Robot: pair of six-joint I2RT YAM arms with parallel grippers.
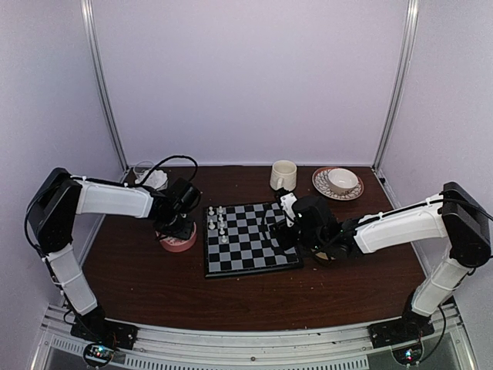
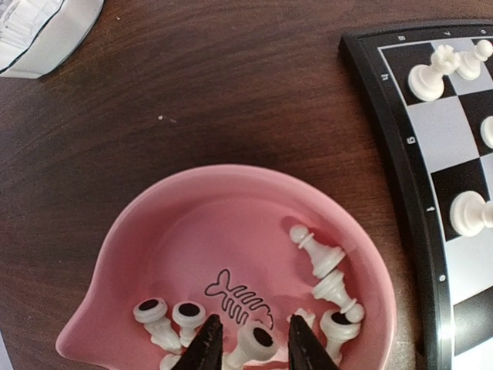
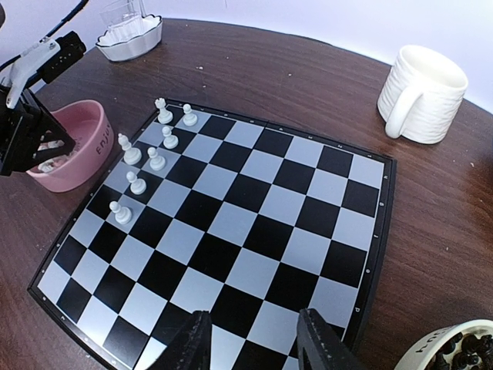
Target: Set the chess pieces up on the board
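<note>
My left gripper is over the pink bowl, fingers open around the top of a white piece; I cannot tell whether they touch it. Other white pieces lie in the bowl. Several white pieces stand along the left side of the chessboard. My right gripper is open above the board's near right part, nothing between its fingers. A container of black pieces sits at the lower right of the right wrist view.
A white mug stands behind the board, a patterned plate with a bowl at back right. A white fluted dish is at back left. The table's front strip is clear.
</note>
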